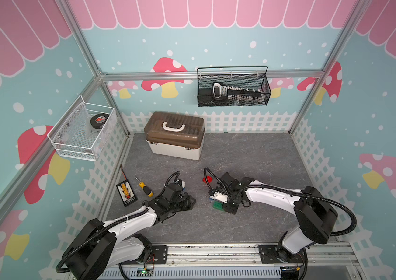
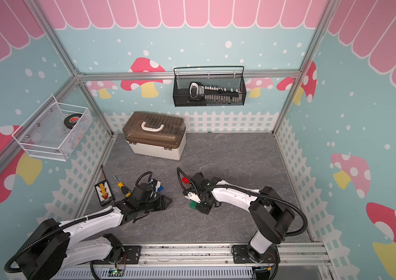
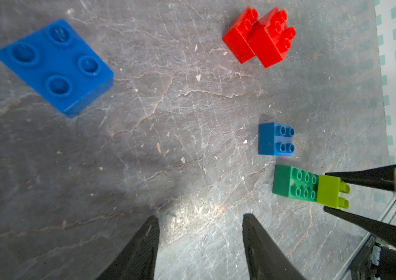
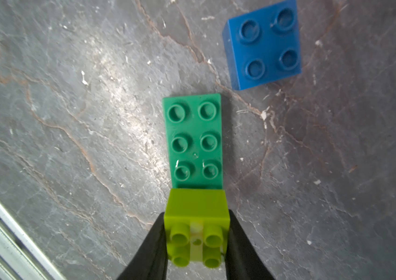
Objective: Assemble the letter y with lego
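My right gripper is shut on a lime-green brick (image 4: 197, 205), held with its studs facing the gripper's palm. In the right wrist view this brick overlaps the near end of the green brick (image 4: 193, 135); whether the two touch I cannot tell. A small blue brick (image 4: 264, 46) lies on the table beside the green one. Well apart from these, my left gripper is open over bare table with nothing between its fingers. A larger-looking blue brick (image 3: 58, 70) lies at the upper left of the left wrist view. Two red bricks (image 3: 258, 35) sit together at its top.
A brown-lidded toolbox (image 1: 174, 133) stands at the back. A yellow screwdriver (image 1: 145, 189) and a small black tray (image 1: 126, 192) lie left of the left arm. Open table stretches behind and to the right of the bricks.
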